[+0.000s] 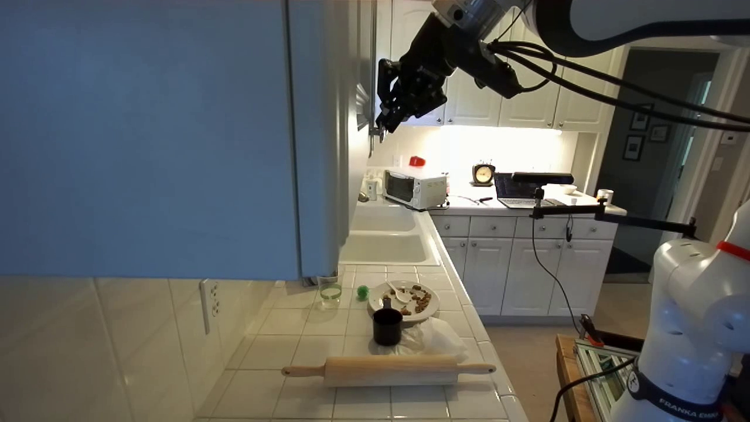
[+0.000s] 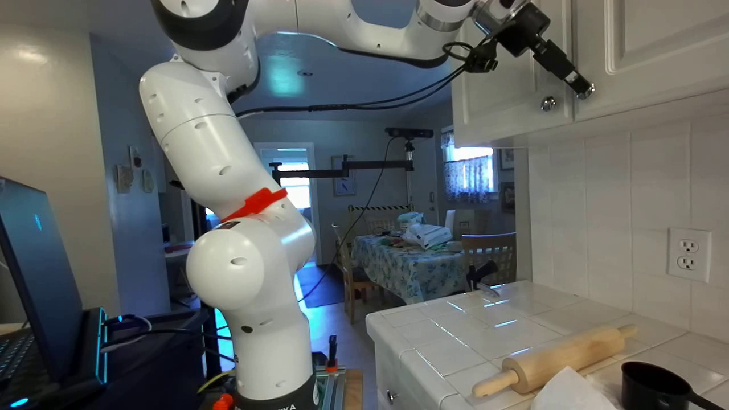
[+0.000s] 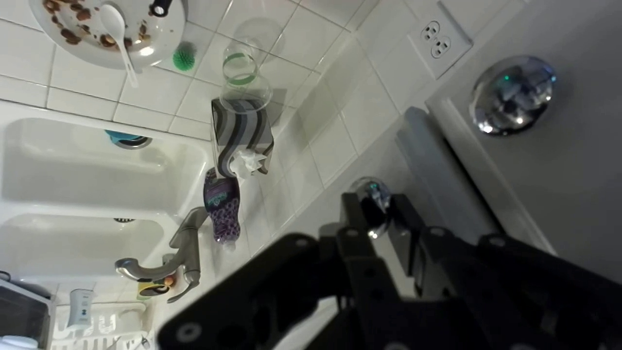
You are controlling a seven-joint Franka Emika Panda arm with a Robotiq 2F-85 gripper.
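Observation:
My gripper is shut on a round chrome cabinet knob (image 3: 373, 187), whose shiny face shows between the black fingertips in the wrist view. From the second exterior view, the gripper (image 2: 582, 87) reaches up to the lower corner of the right-hand white cabinet door (image 2: 656, 41), with the knob (image 2: 590, 89) at its tips. The left-hand door (image 2: 512, 78) carries a second knob (image 2: 548, 103), untouched. The left-hand door looks closed, the right-hand one slightly ajar. In the first exterior view the gripper (image 1: 383, 126) meets the cabinet front edge-on, and its fingers hide most of the knob.
Below, the tiled counter holds a rolling pin (image 1: 391, 370), a black cup (image 1: 387, 327), a plate of food scraps (image 1: 374, 307) and a clear glass (image 1: 330, 291). A sink (image 1: 390, 247) lies beyond. Open air surrounds the arm in front of the cabinets.

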